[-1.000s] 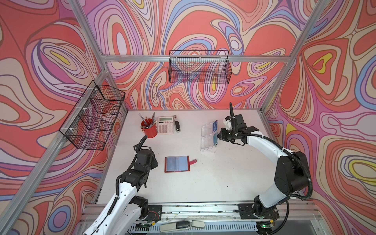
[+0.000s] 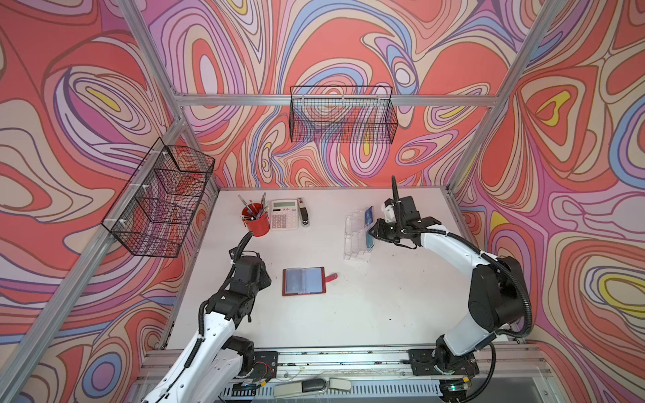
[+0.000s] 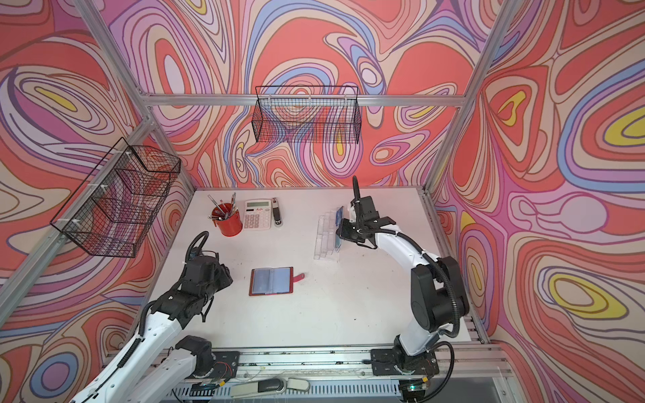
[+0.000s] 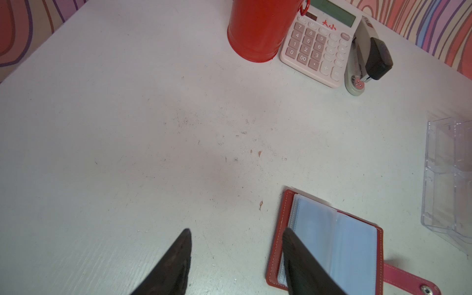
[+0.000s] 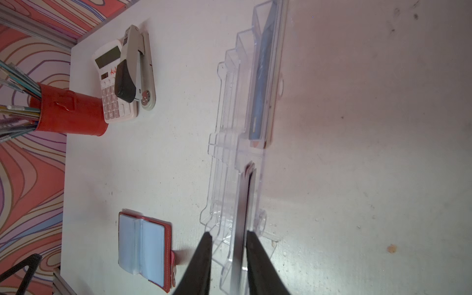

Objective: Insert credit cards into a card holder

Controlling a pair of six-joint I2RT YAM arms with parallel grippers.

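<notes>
A clear tiered card stand (image 3: 324,235) stands at the table's right-middle, with upright blue cards (image 5: 261,78) in its right-hand slots. My right gripper is over the nearer slot, fingertips either side of a thin card stack (image 5: 243,196), part open; whether they touch it I cannot tell. The red card holder (image 2: 321,280) lies open at front middle, with clear sleeves and a red strap. My left gripper hangs open at the left of the holder, nothing between its fingers.
A red pen cup (image 2: 256,224), a calculator (image 2: 284,218) and a stapler (image 2: 303,215) stand at the back left. Wire baskets hang on the back and left walls. The table's front right is mostly clear.
My right gripper has shifted slightly left, closer onto the cards in the stand. The left arm and the card holder are unchanged.
</notes>
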